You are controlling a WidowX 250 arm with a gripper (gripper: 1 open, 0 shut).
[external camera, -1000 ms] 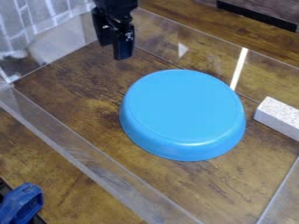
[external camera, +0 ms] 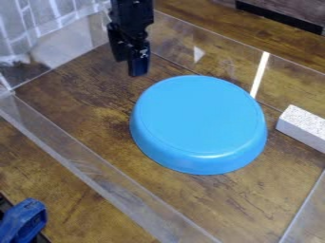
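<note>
My black gripper hangs at the upper left over the wooden floor of the clear-walled bin, fingers pointing down and open, with nothing seen between them. A large blue round dish, apparently bottom-up, lies to its lower right in the middle of the bin, apart from the gripper.
A white speckled block lies at the right. A thin white strip stands behind the dish. A blue object is outside at the lower left. Bare floor lies left of the dish.
My gripper has moved slightly down and to the right. The dish and the block have not moved.
</note>
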